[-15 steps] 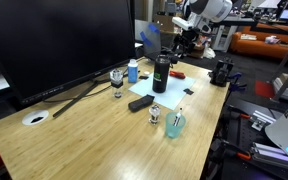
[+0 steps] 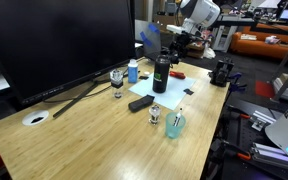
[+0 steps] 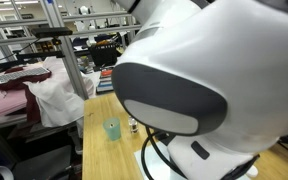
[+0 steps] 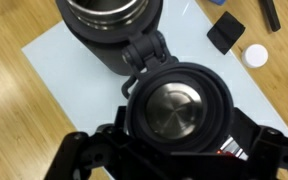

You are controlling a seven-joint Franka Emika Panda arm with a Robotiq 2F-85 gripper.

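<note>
A black flask [image 2: 162, 73] stands upright on a white sheet [image 2: 187, 98]. From above, in the wrist view, its silver-rimmed mouth [image 4: 106, 8] is uncovered, and its round black lid [image 4: 178, 108] hangs open on a hinge [image 4: 144, 50], metal disc upward. My gripper is at the bottom of that view, with dark finger parts on both sides of the lid; contact with it is unclear. Exterior view 1 has the gripper [image 2: 174, 50] just behind the flask's top. The white arm [image 3: 174, 80] blocks the flask in exterior view 2.
A teal cup [image 2: 175, 125] with a utensil and a small clear glass [image 2: 155, 115] stand nearer the front. A black block [image 2: 141, 103] lies left of the flask; a blue-and-white container [image 2: 133, 72] stands behind. The table's left side [image 2: 64, 145] is largely clear.
The arm behind the flask has shifted slightly since about a second ago. The flask and the other table objects stay in place.
</note>
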